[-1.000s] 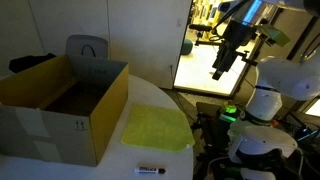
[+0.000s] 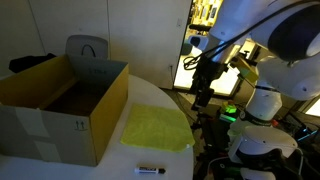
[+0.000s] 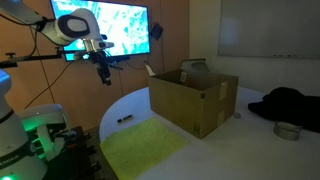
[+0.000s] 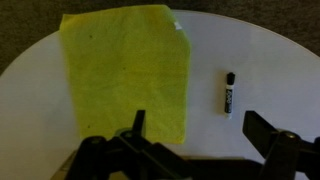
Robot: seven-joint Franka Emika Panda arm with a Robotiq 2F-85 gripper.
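Observation:
My gripper is open, its two dark fingers wide apart in the wrist view with nothing between them. It hangs in the air above the table's edge, and exterior view 2 has the gripper (image 3: 104,75) at the left. A yellow-green cloth (image 2: 157,127) lies flat on the white table. Near it rests a marker (image 2: 150,170) with a white barrel and black cap, apart from the cloth (image 4: 125,75). Seen from the wrist, the marker (image 4: 229,98) is right of the cloth. Both lie well below the fingers.
An open cardboard box (image 2: 75,105) stands on the table beside the cloth. In exterior view 2, a dark cloth or hat (image 3: 285,105) and a metal pot (image 3: 288,131) are at the right. Bare tabletop (image 3: 225,160) surrounds the cloth and marker.
The cloth, marker and box have stayed put.

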